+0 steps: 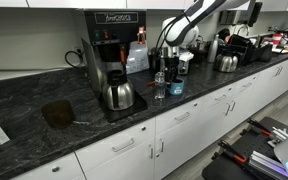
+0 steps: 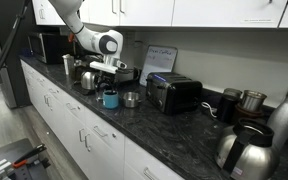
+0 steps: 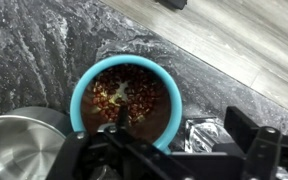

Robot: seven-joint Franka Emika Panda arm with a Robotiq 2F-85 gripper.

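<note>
A teal-rimmed cup (image 3: 77,101) stands on the dark counter, with reddish-brown bits at its bottom. It also shows as a blue cup (image 1: 176,89) in exterior view 1 and as the blue cup (image 2: 110,100) in exterior view 2. My gripper is open above the cup. In the wrist view its dark fingers (image 3: 252,140) are spread wide, one over the cup's near part and the other to the right of it. Contact with the rim cannot be made out.
A metal bowl (image 3: 14,148) sits close to the cup on the left in the wrist view. Shiny foil (image 3: 204,133) lies to its right. Exterior view 1 shows a clear bottle (image 1: 160,86) and a coffee pot (image 1: 119,94) nearby. The black toaster (image 2: 172,93) stands farther along.
</note>
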